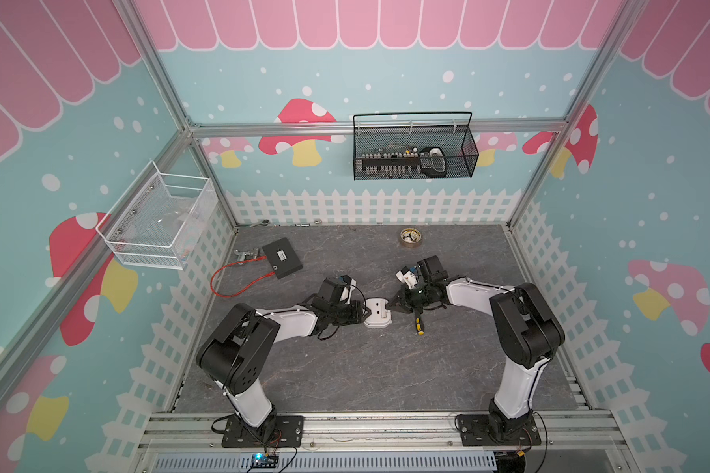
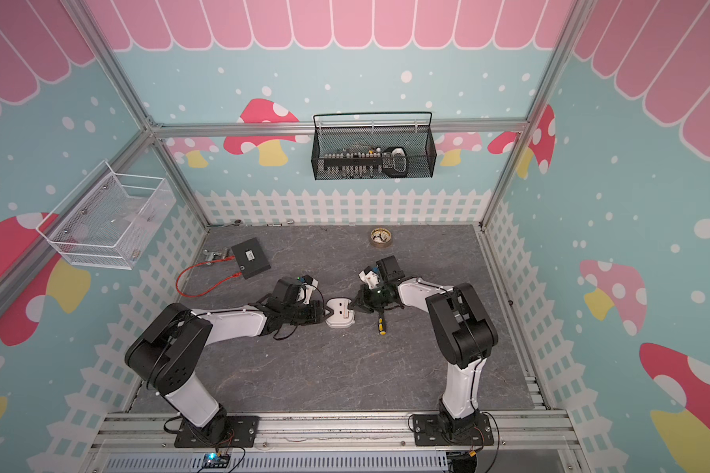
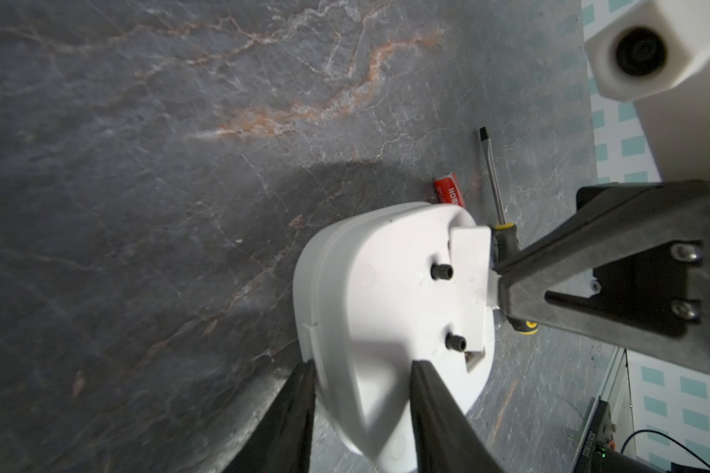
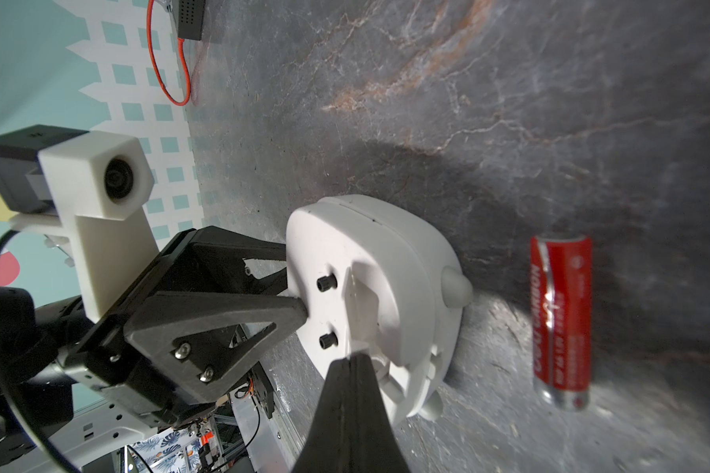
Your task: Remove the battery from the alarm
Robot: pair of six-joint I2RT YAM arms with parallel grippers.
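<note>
The white alarm (image 1: 377,312) is just above the table between my grippers, held by the left one. In the left wrist view my left gripper straddles the alarm's rounded end, one finger on either side of its edge. My right gripper is shut at the alarm's slotted edge, its tips beside a white piece in the recess; nothing else shows between them. A red battery lies loose on the table just beside the alarm, also visible in the left wrist view.
A screwdriver (image 1: 419,324) lies beside the right gripper. A dark box (image 1: 281,258) with a red cable sits back left, a round tin (image 1: 410,236) at the back. The front middle of the table is clear.
</note>
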